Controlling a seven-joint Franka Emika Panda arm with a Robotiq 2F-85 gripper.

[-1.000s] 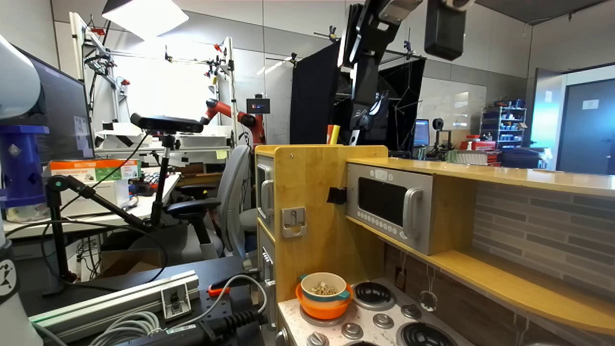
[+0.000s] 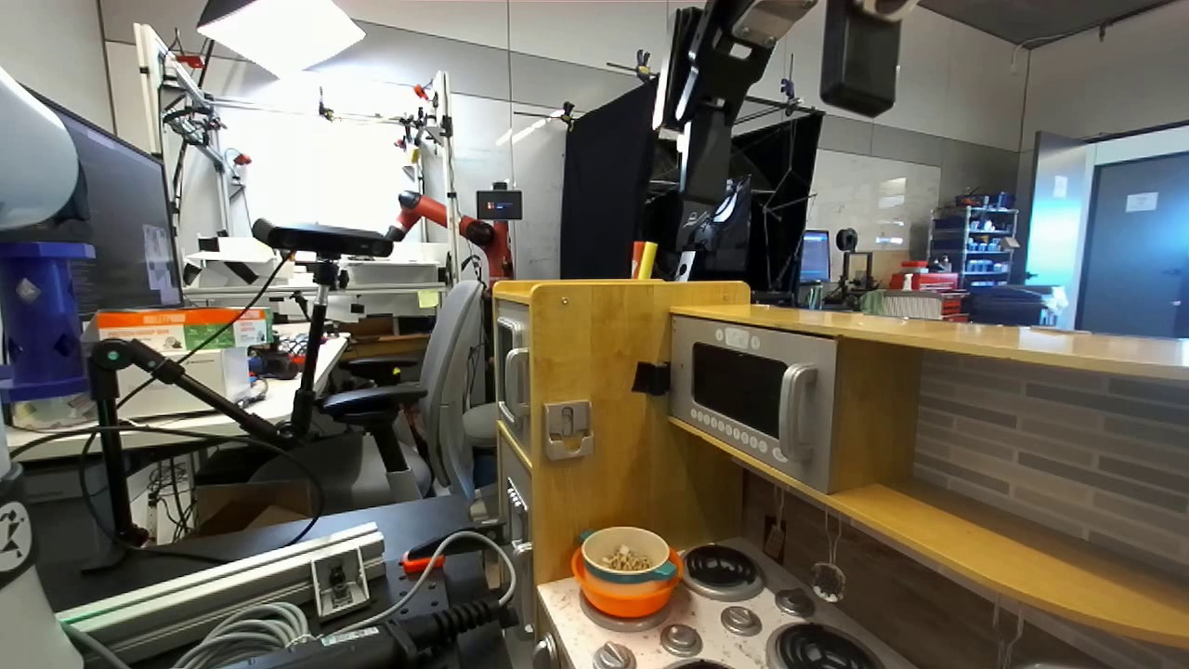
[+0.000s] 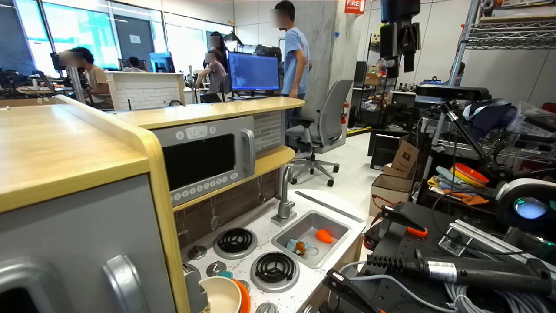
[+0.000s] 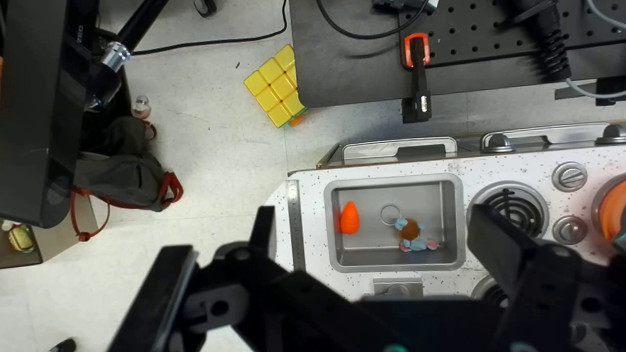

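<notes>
High above the toy kitchen, my gripper (image 3: pixel 400 65) stands open; its fingers (image 4: pixel 263 228) are wide apart in the wrist view, with nothing between them. Well below lies the grey sink (image 4: pixel 396 267), holding an orange carrot-shaped toy (image 4: pixel 349 219) at one end. A small blue-and-brown plush toy (image 4: pixel 411 230) rests on the sink floor away from the carrot. On a burner by the cabinet wall, an orange pot (image 2: pixel 624 601) has a cream bowl (image 2: pixel 603 539) nested in it, with small tan pieces inside the bowl.
The toy microwave (image 2: pixel 738 385) sits shut under a wooden shelf. A faucet (image 3: pixel 285 195) rises behind the sink. Beside the kitchen, a black table (image 4: pixel 352 76) carries clamps and cables. A yellow-faced cube (image 4: pixel 274 85) shows at the table's corner. Open air surrounds the gripper.
</notes>
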